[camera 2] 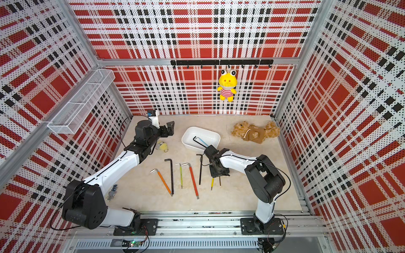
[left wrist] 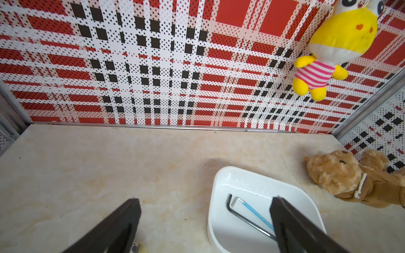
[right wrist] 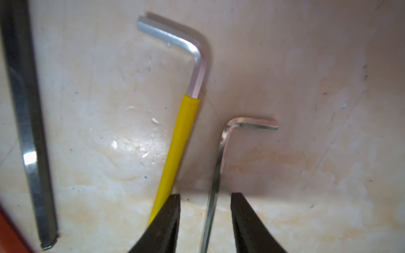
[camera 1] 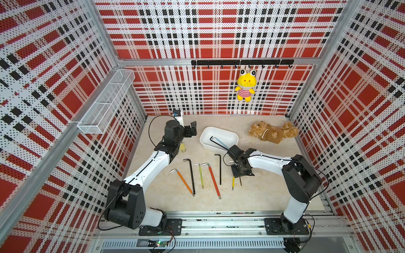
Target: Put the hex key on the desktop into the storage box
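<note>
Hex keys in orange, black, green, red and yellow lie on the desktop, with a small plain steel key. My right gripper is down by the yellow and steel keys, part open, its fingertips either side of the steel key's shaft, apart from it. The white storage box holds a black key and a blue key. My left gripper stands open, raised left of the box, with nothing seen between its fingers.
A brown plush toy lies right of the box. A yellow plush frog hangs on the back wall. A wire basket is on the left wall. A small yellow object lies near my left arm.
</note>
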